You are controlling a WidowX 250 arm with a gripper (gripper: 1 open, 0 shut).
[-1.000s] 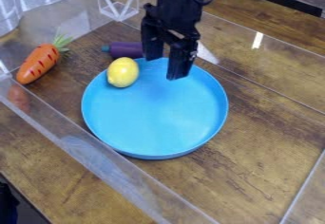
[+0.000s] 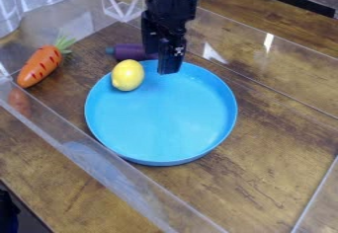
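Observation:
My black gripper [image 2: 165, 49] hangs open, pointing down over the back rim of a blue plate [image 2: 160, 117], with nothing seen held. A yellow egg-shaped object [image 2: 126, 75] sits on the plate's upper left. A purple elongated object [image 2: 129, 52] lies behind the plate, partly hidden by the gripper.
A toy carrot [image 2: 42, 66] lies at the left on the wooden table [image 2: 271, 148]. Clear panels edge the workspace. The table right of the plate is bare.
The gripper has moved back and slightly left, away from the plate's middle, and now covers part of the purple object. The other objects have not moved.

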